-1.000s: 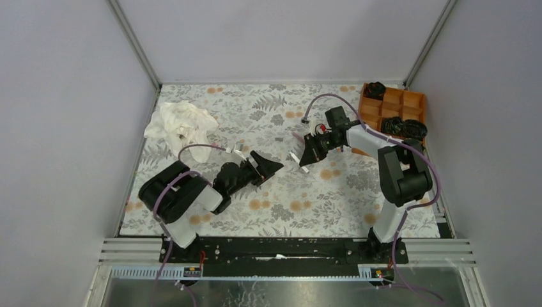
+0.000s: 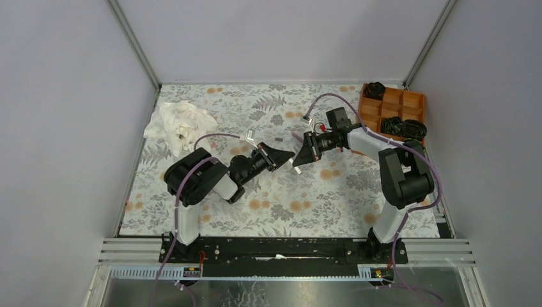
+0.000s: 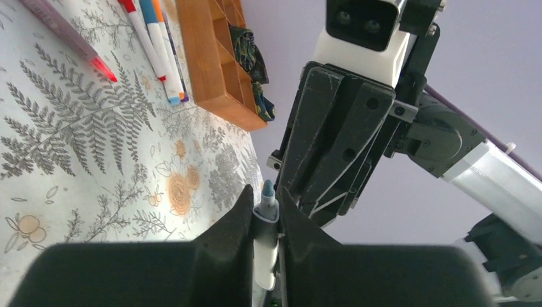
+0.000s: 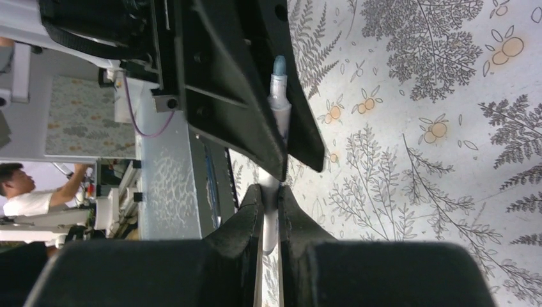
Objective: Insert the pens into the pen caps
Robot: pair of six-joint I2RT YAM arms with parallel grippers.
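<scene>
A white pen (image 2: 296,170) with a bare blue-grey tip is held by my right gripper (image 2: 298,159), shut on its body. In the right wrist view the pen (image 4: 279,109) points up from between that gripper's fingers (image 4: 246,214). My left gripper (image 2: 292,155) has its fingers either side of the same pen, close to the tip; whether they grip it is unclear. The left wrist view has the pen (image 3: 265,246) between these fingers, tip just beyond them. A pinkish-red pen (image 3: 70,35) and capped pens, red (image 3: 146,45) and blue (image 3: 163,54), lie on the table.
An orange compartment box (image 2: 409,99) holding dark bundles stands at the back right. White cloth (image 2: 179,125) lies crumpled at the back left. The front middle of the patterned table (image 2: 307,217) is bare.
My left gripper has moved right and up to the white pen, and its fingers have drawn closer together. The right gripper has shifted slightly left, still holding the pen.
</scene>
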